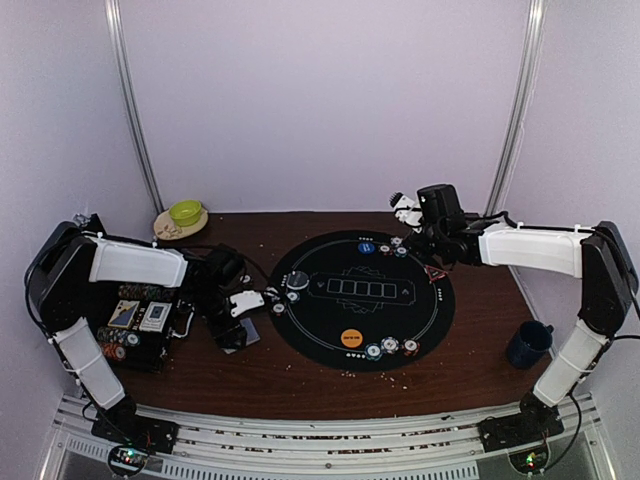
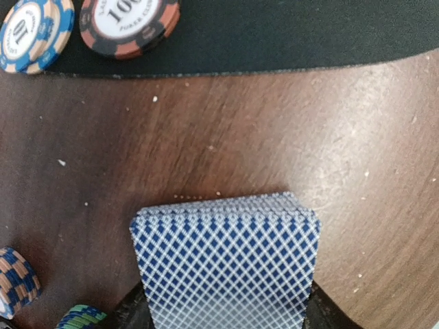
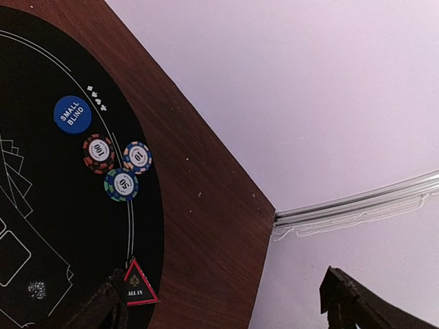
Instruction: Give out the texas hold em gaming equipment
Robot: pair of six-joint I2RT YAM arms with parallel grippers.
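A deck of blue-patterned cards lies near the left edge of the black poker mat. My left gripper has one finger at each side of the deck; whether both press on it is hard to see. In the top view the arm partly covers the deck. Over the mat's right side, my right gripper is open and empty. Below it are a blue small blind button, several chips and a red all-in triangle. An orange button sits at the mat's front.
At the far left, a black case holds chips and cards. A green bowl stands at the back left. The dark blue mug is at the right edge. Bare wood runs along the table's front.
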